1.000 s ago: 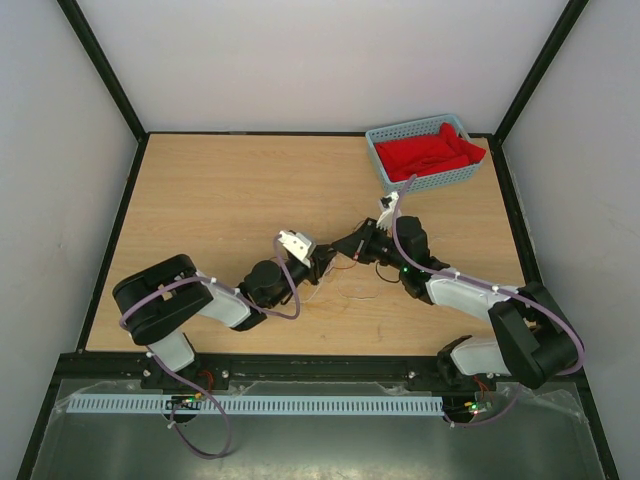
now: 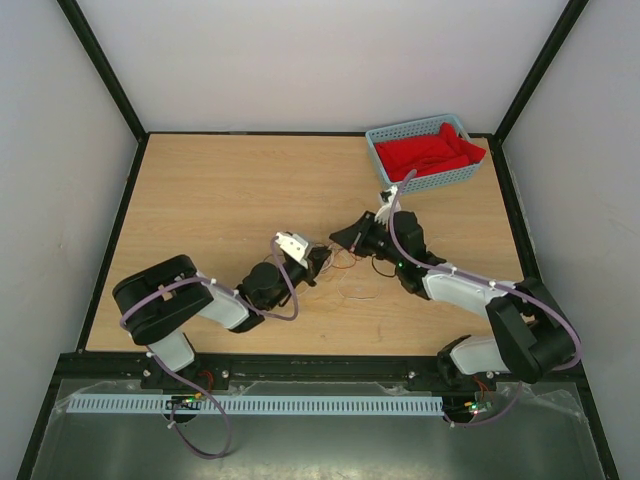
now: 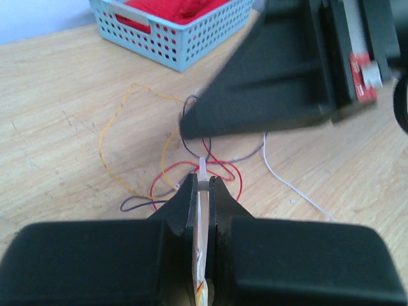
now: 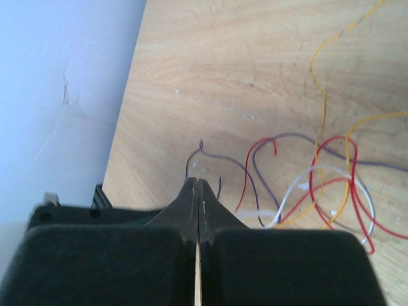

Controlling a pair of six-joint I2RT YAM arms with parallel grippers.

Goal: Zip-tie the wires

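Observation:
Loose wires lie tangled on the wood under both grippers: red [image 4: 354, 146], yellow [image 3: 102, 150], purple and white [image 3: 293, 188]. In the left wrist view my left gripper is shut on a thin pale strip [image 3: 203, 236], seemingly a zip tie, upright between its fingers. My right gripper is shut above the wires, with nothing clearly between its fingertips; in the left wrist view it hangs just above and beyond the left one.
A blue basket [image 2: 408, 128] with red cloth [image 2: 425, 152] stands at the back right. The table's left and back areas [image 2: 190, 190] are otherwise clear. Walls border the table on the sides and back.
My left gripper has drawn slightly left, away from the right one, and the right gripper has shifted slightly, opening a small gap between them.

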